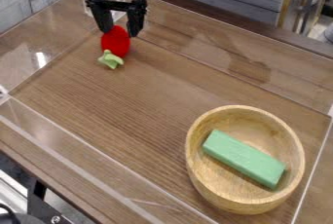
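Observation:
My black gripper point(115, 16) is at the top left, open, just above a red oval object point(116, 40) with a small light green piece point(111, 60) at its lower end, lying on the wooden table. Whether the fingers touch the red object is hard to tell.
A wooden bowl point(208, 140) at the lower right holds a green block point(243, 159). The middle and upper right of the table are clear. The table's left edge and some cables show at the left.

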